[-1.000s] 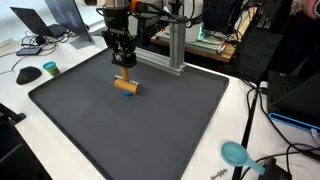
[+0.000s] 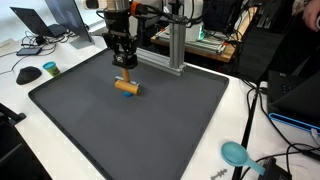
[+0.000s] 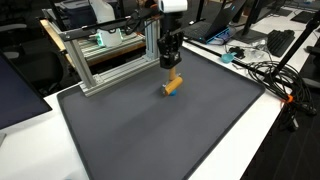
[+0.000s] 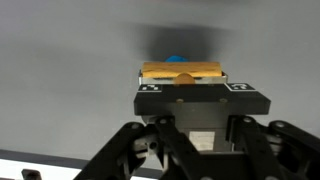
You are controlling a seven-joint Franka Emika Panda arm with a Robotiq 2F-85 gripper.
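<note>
A wooden mallet-like piece with a short cylindrical head (image 2: 127,87) hangs upright, handle (image 2: 126,74) up, below my gripper (image 2: 125,65). The gripper is shut on that handle. Exterior view 2 shows the same wooden head (image 3: 172,87) low over the dark mat, tilted across the view. Looking down, the wrist view has the head (image 4: 160,70) just beyond the fingers. A small blue object (image 2: 128,95) shows under or right beside the head; most of it is hidden, and whether the two touch I cannot tell.
Dark grey mat (image 2: 140,130) covers the table and is bare all round the wooden piece but for the small blue object. A metal frame rail (image 3: 112,77) stands along its back edge. Off the mat lie a turquoise ladle-like item (image 2: 240,157), a small green-blue cup (image 2: 51,69) and cables (image 3: 290,85).
</note>
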